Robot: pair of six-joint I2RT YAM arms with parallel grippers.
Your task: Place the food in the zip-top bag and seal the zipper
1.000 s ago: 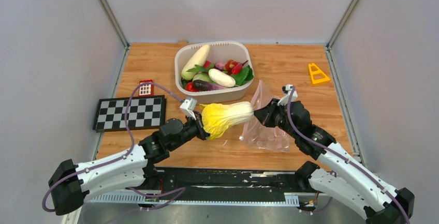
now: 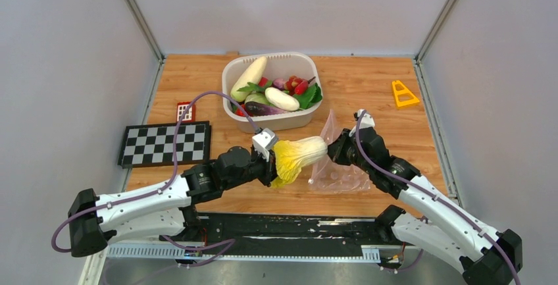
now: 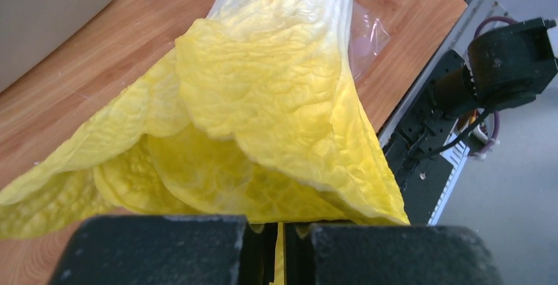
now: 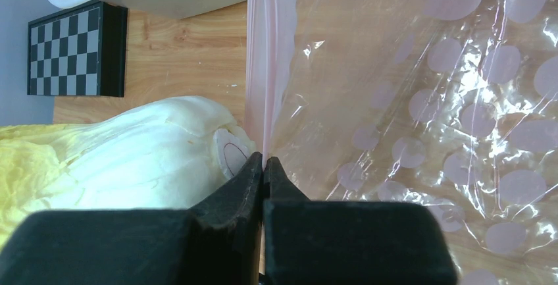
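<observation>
A napa cabbage (image 2: 299,153), yellow leaves to the left and white base to the right, is held by my left gripper (image 2: 274,166). In the left wrist view that gripper's fingers (image 3: 171,252) are shut on the thin leaf ends, with a strip of yellow between them. The clear, pink-dotted zip top bag (image 2: 339,178) lies to the right. My right gripper is shut on the bag's pink zipper edge (image 4: 266,54). The cabbage's white base (image 4: 197,147) is just left of that edge and beside the right fingers; whether it touches them cannot be told.
A white basket (image 2: 283,122) of vegetables stands behind the cabbage. At left lie a checkered board (image 2: 166,144) and a red-framed item (image 2: 186,112). A yellow triangular piece (image 2: 404,95) lies at the back right. Bare wood shows between it and the basket.
My left gripper has moved right and slightly toward the front, carrying the cabbage's leafy end with it. The cabbage base has shifted slightly right. My right gripper and the bag moved only slightly.
</observation>
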